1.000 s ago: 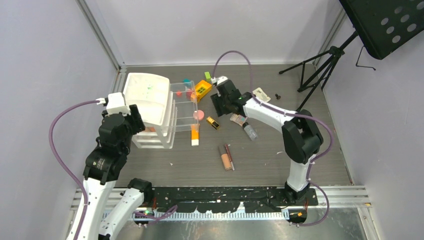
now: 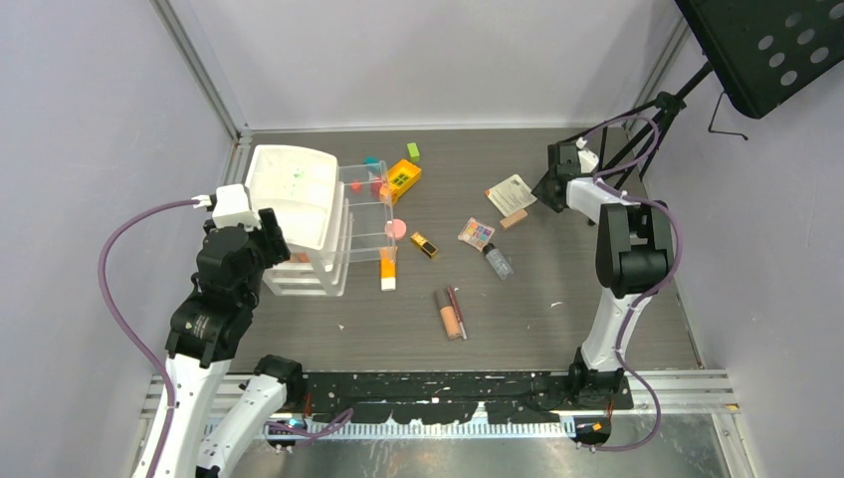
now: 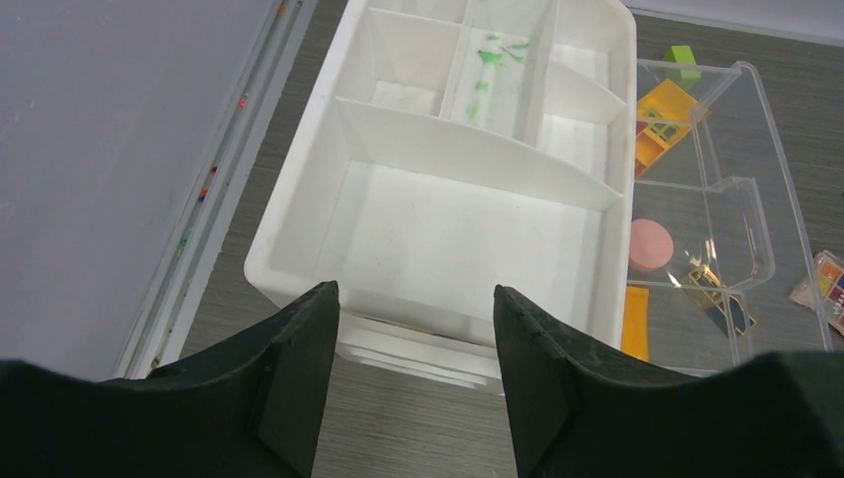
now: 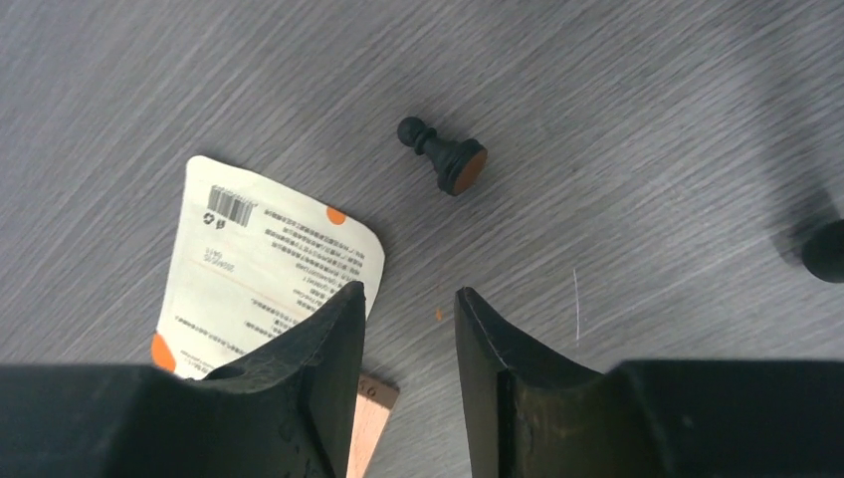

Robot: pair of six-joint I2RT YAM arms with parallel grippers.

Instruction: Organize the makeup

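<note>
A white organizer (image 3: 428,209) with an empty top tray stands on the left of the table, its clear drawer (image 2: 368,224) pulled out to the right. My left gripper is open over the organizer, nothing between its fingers. At the back right, my right gripper hangs open and empty above the table, close to a cream card (image 4: 264,264) and a tan block (image 4: 370,418). Makeup lies in the middle: a small palette (image 2: 477,233), a dark-capped bottle (image 2: 498,262), a foundation tube (image 2: 448,317), a thin pencil (image 2: 458,311) and a gold item (image 2: 424,245).
A black chess pawn (image 4: 448,157) lies beyond the card. Under or beside the drawer are a yellow toy (image 2: 402,177), an orange tube (image 2: 388,271), a pink disc (image 2: 397,228) and a green block (image 2: 413,151). A black stand (image 2: 662,110) rises at the right. The front centre is mostly clear.
My right arm has swung from beside the drawer to the back right, past the palette and over the card's right side. The left arm and the makeup look unmoved.
</note>
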